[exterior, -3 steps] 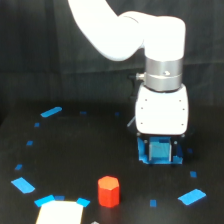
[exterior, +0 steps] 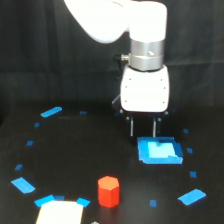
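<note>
My gripper (exterior: 143, 130) hangs in the air behind and slightly left of the blue tray (exterior: 142, 152). Its two thin dark fingers (exterior: 131, 126) stand well apart, so it is open, and nothing shows between them. Inside the tray is a pale, bluish-white patch (exterior: 161, 150); whether it is an object or the tray's own bottom I cannot tell. An orange-red block (exterior: 108, 191) with a hexagonal outline stands on the black table, front and centre.
A cream-coloured block (exterior: 60, 213) is cut off by the bottom edge at front left. Blue tape strips (exterior: 22, 185) and small blue marks lie flat around the table. The middle left is otherwise clear.
My gripper was low over the tray and hid much of it; it has moved up and left, away from it. The pale patch in the tray now shows. The red block has not moved.
</note>
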